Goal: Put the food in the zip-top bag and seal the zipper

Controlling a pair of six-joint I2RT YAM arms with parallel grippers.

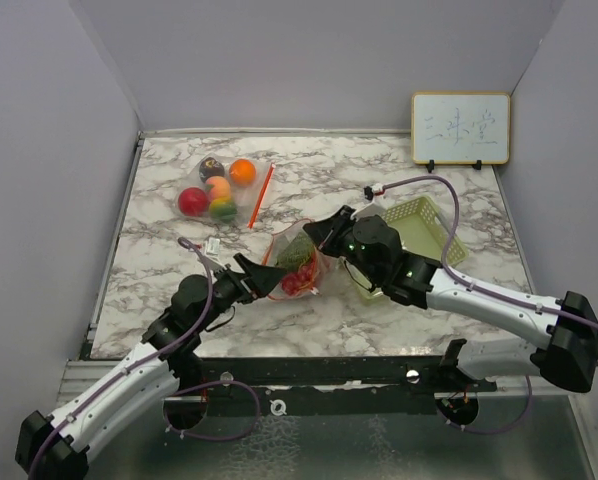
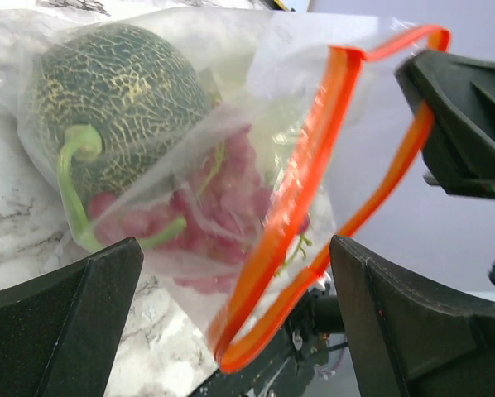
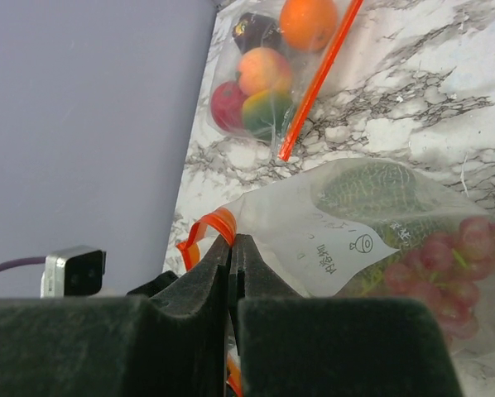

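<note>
A clear zip-top bag [image 1: 271, 246] with an orange zipper rim [image 2: 301, 186] stands with its mouth apart at mid-table. Inside are a dark green netted melon [image 2: 119, 91] with a green stem and red grapes [image 3: 454, 281]. My right gripper is shut on the rim at one end of the mouth, the thin orange strip [image 3: 218, 218] running into its fingertips. At the opposite end my left gripper is open, its fingers [image 2: 78, 318] spread on either side of the lower end of the zipper, nothing gripped.
Another bag with an orange strip [image 1: 262, 195], holding several fruits, lies at the back left. A pale green basket [image 1: 449, 225] stands right of the bag, partly behind my right arm. A small whiteboard [image 1: 461, 128] is at the back right. Front-right marble is clear.
</note>
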